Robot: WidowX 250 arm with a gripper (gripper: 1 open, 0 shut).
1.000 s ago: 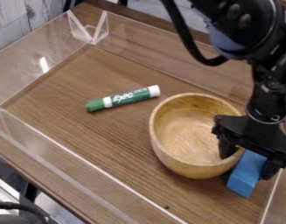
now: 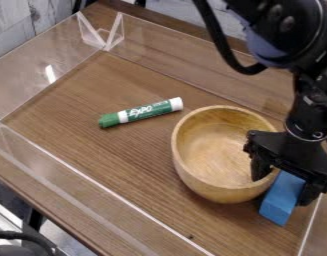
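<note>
The black gripper (image 2: 289, 166) is low at the right, at the right rim of a wooden bowl (image 2: 206, 130), directly over a blue block (image 2: 281, 205) that lies on the table just outside the bowl. Its fingers are at the block's upper part, partly hiding it; whether they grip it is unclear. The bowl looks empty. A green Expo marker (image 2: 139, 114) lies left of the bowl.
The wooden table (image 2: 86, 160) has clear side panels along its edges. Free room is at the left and back of the table. Cables and a white fixture sit outside the edges.
</note>
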